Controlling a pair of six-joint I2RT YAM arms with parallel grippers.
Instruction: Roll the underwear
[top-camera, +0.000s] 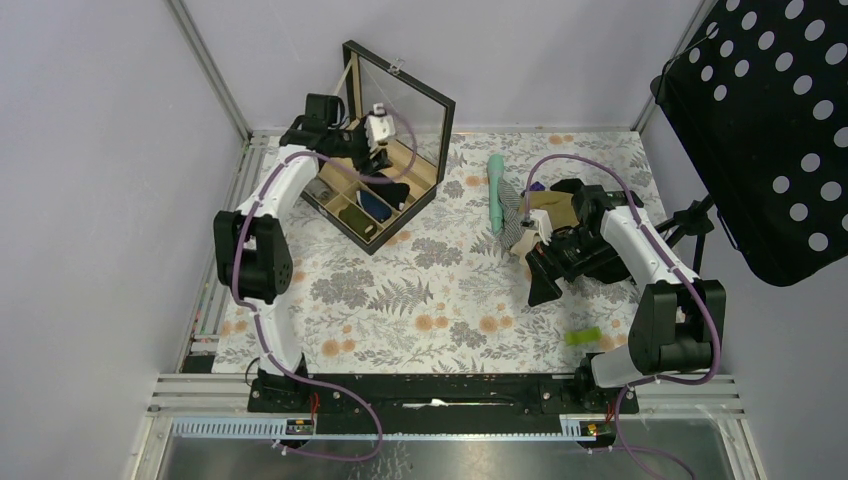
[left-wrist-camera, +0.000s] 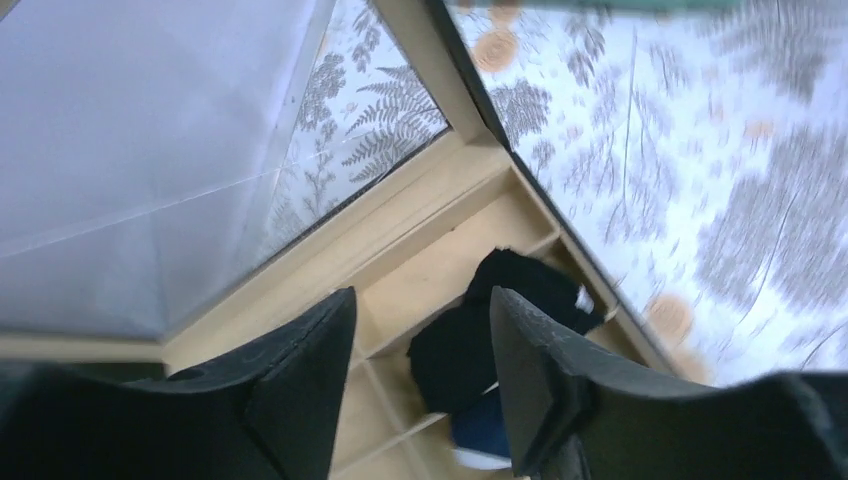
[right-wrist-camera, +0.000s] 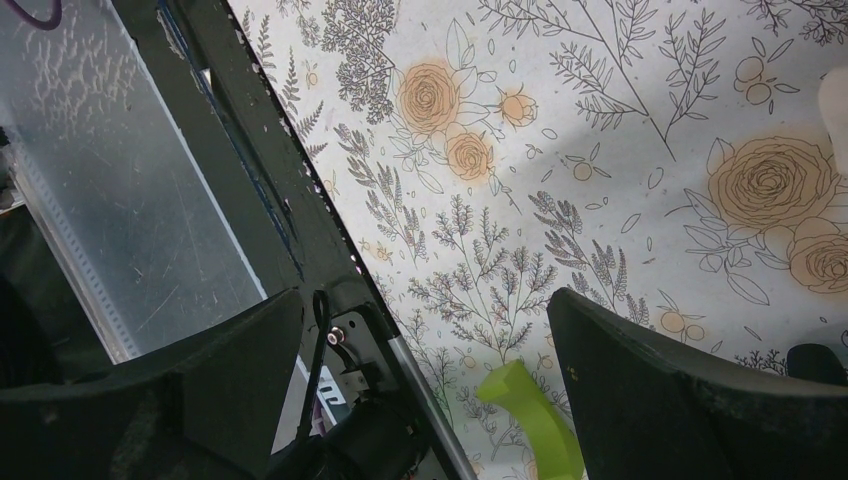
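Note:
A wooden compartment box (top-camera: 421, 174) with raised glass lid stands at back left. My left gripper hangs over it, fingers apart, with nothing seen between them. Below, dark folded cloths (left-wrist-camera: 455, 360) lie in compartments, beside a navy bundle (top-camera: 374, 206) and an olive bundle (top-camera: 356, 220). My right gripper is open over the bare right part of the table, near clothes at back right, including an olive cloth (top-camera: 550, 205) and a grey patterned cloth (top-camera: 509, 220).
A teal long object (top-camera: 495, 195) lies left of the clothes. A green piece (right-wrist-camera: 530, 420) lies near the front right edge. The middle and front of the floral table (top-camera: 420, 300) are otherwise clear. A black perforated panel (top-camera: 765, 110) overhangs the right.

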